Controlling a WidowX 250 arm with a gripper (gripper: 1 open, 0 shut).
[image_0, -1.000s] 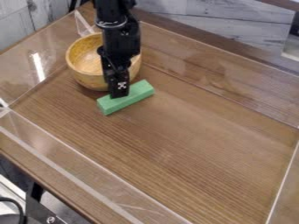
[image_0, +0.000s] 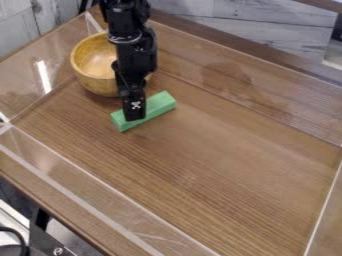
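The black robot gripper (image_0: 132, 102) hangs down from the top centre, open, its fingertips just over a green rectangular block (image_0: 147, 113) that lies diagonally on the wooden table. Whether the fingers touch the block is unclear. A yellow-orange bowl (image_0: 91, 62) stands just behind and left of the gripper, partly hidden by the arm.
The wooden table (image_0: 227, 170) is clear to the right and front. It has raised pale edges, with a marbled surface beyond at the top. Dark cables hang at the lower left outside it.
The gripper has moved slightly left and downward toward the green block. The block looks almost unmoved, but the bowl has shifted slightly left and back.
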